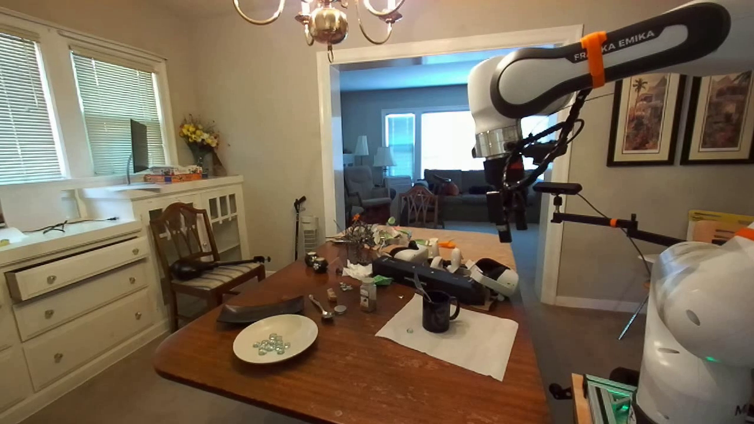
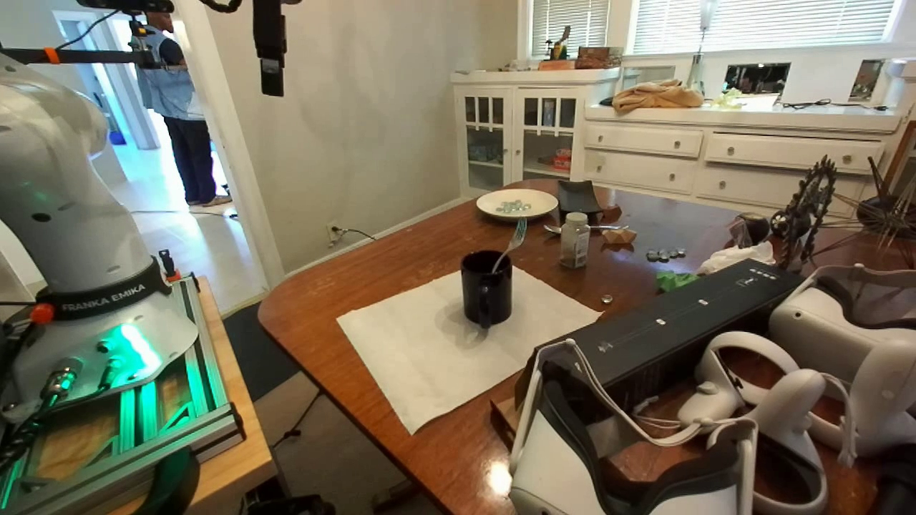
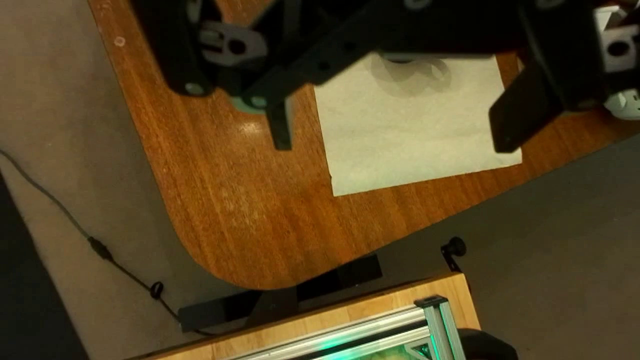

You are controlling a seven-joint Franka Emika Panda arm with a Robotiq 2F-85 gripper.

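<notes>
High over the table's right edge, in exterior view 1, hangs my gripper, well above everything on the table. Its fingers stand wide apart in the wrist view, and between the gripper's fingertips only paper and wood far below show; it is open and empty. A dark mug with a fork leaning in it stands upright on a white paper sheet. One clear glass bead lies on the sheet beside the mug. A cream plate at the near left holds several glass beads.
A long black box and white headsets crowd the side beyond the paper. A small jar, a spoon and a dark curved tray stand or lie around the middle. The table's near end is otherwise bare.
</notes>
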